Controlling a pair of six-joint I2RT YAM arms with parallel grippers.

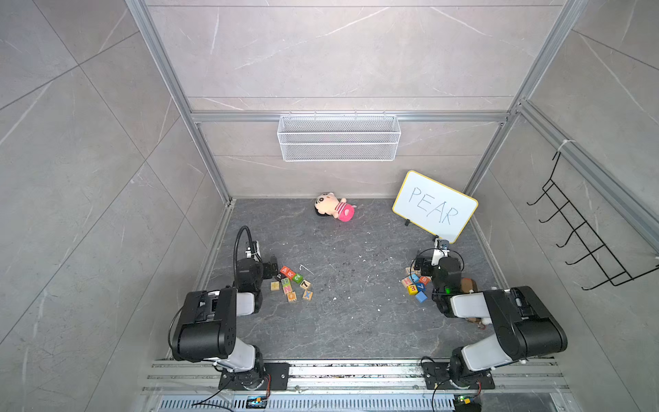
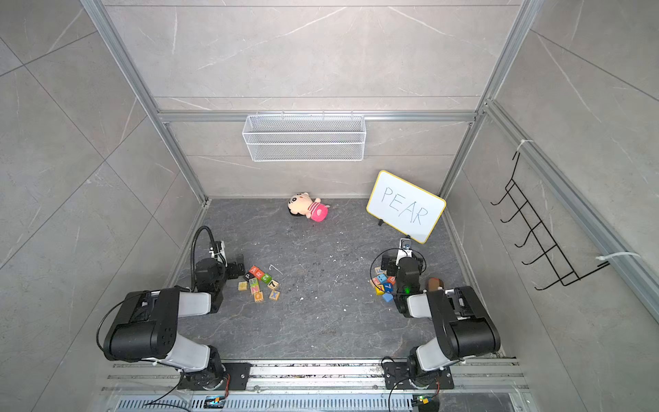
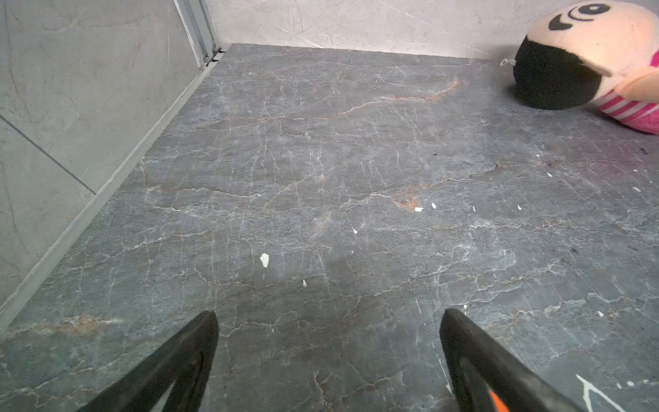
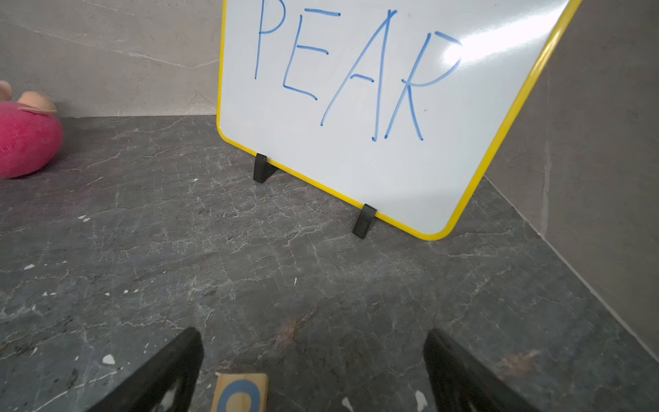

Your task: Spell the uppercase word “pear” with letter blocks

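A cluster of letter blocks lies on the grey floor by my left arm; among them a red A block (image 1: 285,270), a red R block (image 1: 290,274) and a dark P block (image 1: 280,278). A second cluster sits by my right arm, including a blue block (image 1: 420,297) and a yellow block (image 1: 412,289); part of it is hidden by that arm. My left gripper is open and empty. Also open is my right gripper, with a wooden block showing a blue round letter (image 4: 239,394) low in its view, not gripped.
A whiteboard (image 4: 384,164) reading PEAR stands at the back right. A plush doll (image 1: 335,206) lies at the back middle, and a brown object (image 1: 469,285) sits beside the right arm. Between the two clusters the floor is clear apart from small white flecks.
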